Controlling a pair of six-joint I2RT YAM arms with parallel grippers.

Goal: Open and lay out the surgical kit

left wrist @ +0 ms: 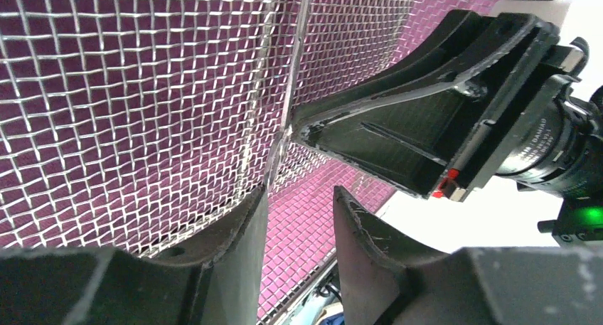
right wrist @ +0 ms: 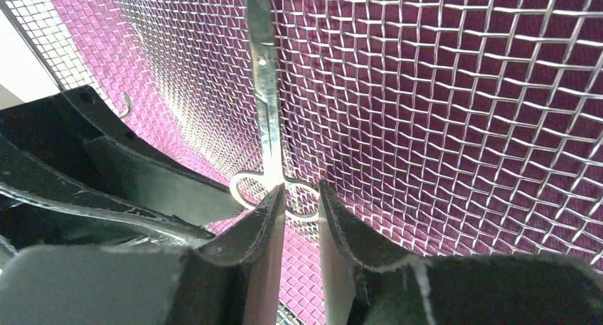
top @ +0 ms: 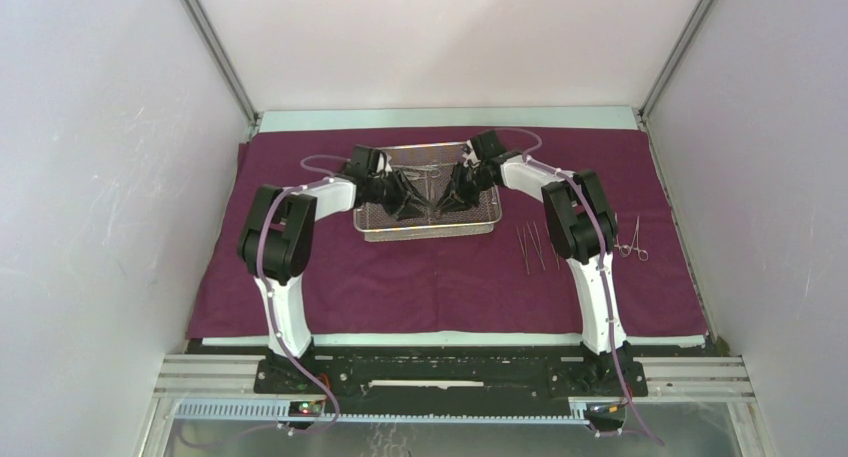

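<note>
A ring-handled metal instrument (right wrist: 266, 83) lies in the wire mesh basket (top: 430, 229), its handle end toward the basket's near side. In the right wrist view, my right gripper stands part open at the handle, one ring showing in the gap between its fingertips; I cannot see any firm hold. My left gripper is also part open, with the instrument's end close to one of its fingertips and nothing clearly clasped. Both grippers are inside the basket, close together and facing each other, the left one's black body appearing at the left of the right wrist view.
Further ring-handled instruments (top: 425, 170) lie toward the back of the basket. Several thin instruments (top: 524, 249) are on the maroon cloth right of it, with ringed clamps (top: 636, 248) at the far right, partly behind the right arm. The cloth (top: 440, 292) in front is clear.
</note>
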